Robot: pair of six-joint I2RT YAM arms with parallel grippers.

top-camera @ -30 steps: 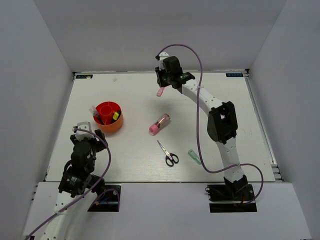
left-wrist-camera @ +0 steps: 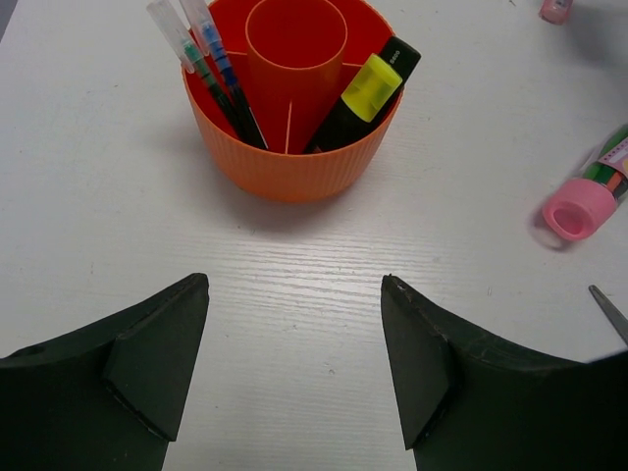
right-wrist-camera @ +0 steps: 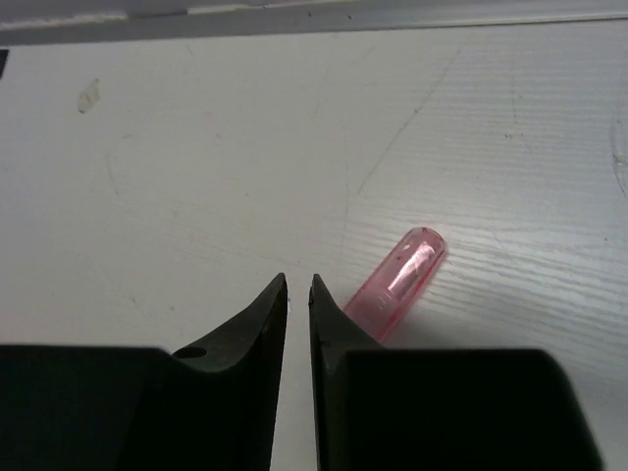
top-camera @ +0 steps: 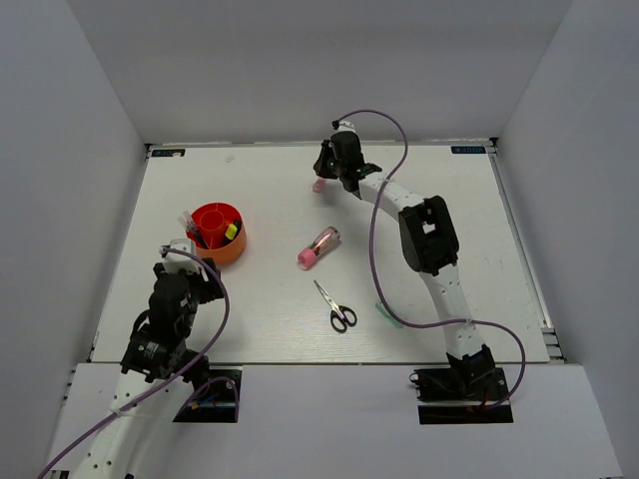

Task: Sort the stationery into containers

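An orange organizer (left-wrist-camera: 275, 172) holds pens and a yellow-capped highlighter (left-wrist-camera: 353, 108). My left gripper stands open below it, empty. My right gripper is above a pink translucent piece (right-wrist-camera: 397, 275) at the back of the table, its fingertips close together with a narrow gap; the piece lies behind and beside them, partly hidden. A pink-capped tube of pencils (top-camera: 319, 247), scissors (top-camera: 341, 315) and a green piece (top-camera: 387, 313) lie on the table.
The white table (top-camera: 270, 319) has free room at the centre and right. Its metal back edge (right-wrist-camera: 324, 22) is close beyond my right gripper.
My right gripper has shifted slightly toward the front of the table over the pink piece, with its arm. My left gripper has moved slightly right and down.
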